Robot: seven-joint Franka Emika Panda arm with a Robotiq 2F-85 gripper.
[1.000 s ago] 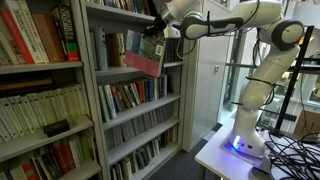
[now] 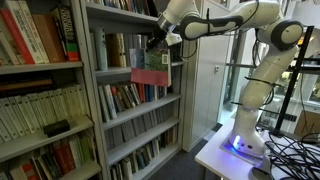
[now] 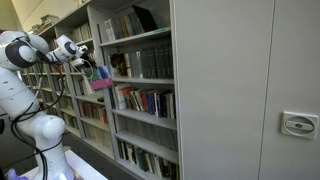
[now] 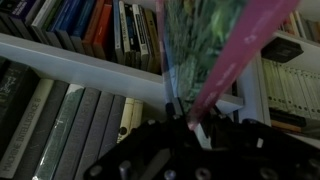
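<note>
A thin pink-and-green book (image 2: pixel 152 60) hangs from my gripper (image 2: pixel 166 40), which is shut on its edge. The gripper and book are at the upper shelves of the grey bookcase (image 2: pixel 102 133). In the wrist view the green-and-pink cover (image 4: pixel 208 45) rises from between the fingers, close to the camera and blurred. Dark finger parts (image 4: pixel 150 138) fill the bottom of that view. From the second exterior view, the book's pink part (image 3: pixel 99 84) shows in front of the shelves. Whether it touches a shelf I cannot tell.
Books stand in rows on the shelves, among them a dark row (image 4: pixel 75 125) and a coloured row (image 4: pixel 90 25). A white table (image 2: pixel 228 162) stands below the arm. Tall pale panels (image 3: pixel 225 90) stand right of the bookcase.
The book has shifted slightly right and down in the first exterior view. Its tilt has lessened and it hangs straighter. It stays in the gripper.
</note>
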